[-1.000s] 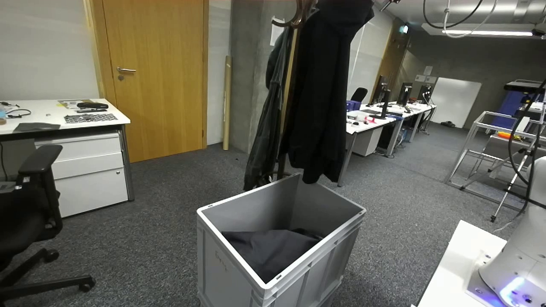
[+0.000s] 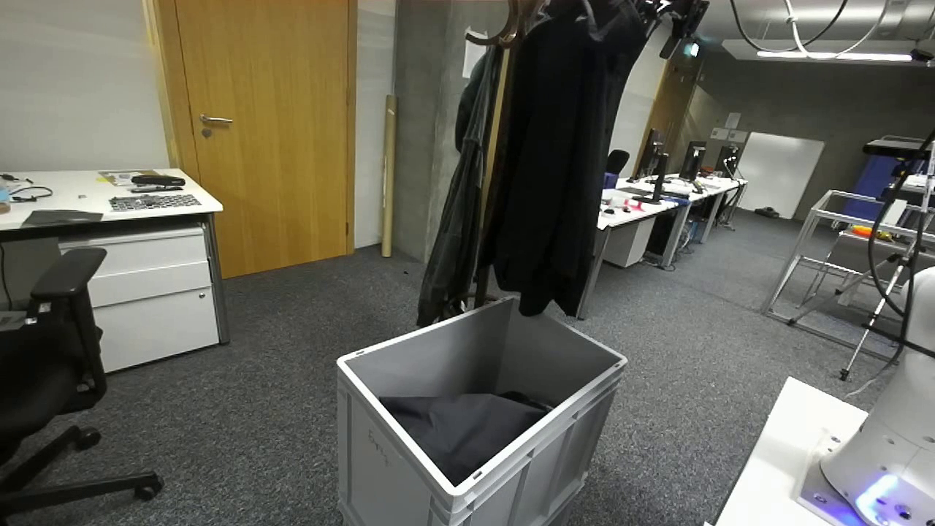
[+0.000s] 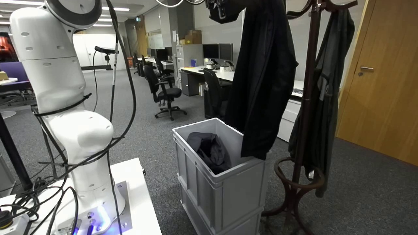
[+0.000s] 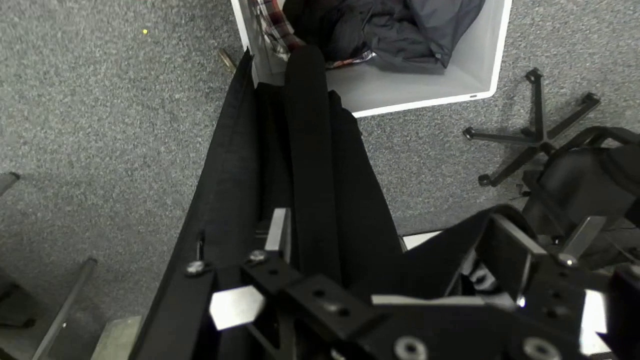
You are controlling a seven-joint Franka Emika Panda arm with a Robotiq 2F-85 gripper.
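Observation:
A black coat (image 2: pixel 552 166) hangs from the brown wooden coat stand (image 3: pixel 309 78), its lower end reaching down to the grey crate's rim. My gripper is high up at the coat's upper part; its metal fingers (image 4: pixel 277 229) stand wide apart in the wrist view. Dark cloth lies between and below them, with no grip on it showing. In exterior view 2 the gripper's black body (image 3: pixel 221 9) shows at the top edge, against the coat. The grey crate (image 3: pixel 235 195) stands below, with dark clothes (image 4: pixel 396 30) and a plaid cloth (image 4: pixel 277 24) inside.
A second, greyish jacket (image 3: pixel 327 74) hangs on the stand's other side. My arm's base stands on a white table (image 3: pixel 139 195) beside the crate. A desk (image 2: pixel 105 210) and black office chair (image 2: pixel 61 351) are off to one side. Open carpet surrounds the crate.
My gripper has come further into exterior view 1 at the top, up to the coat. The coat's upper part now bulges to the right; the crate is unmoved.

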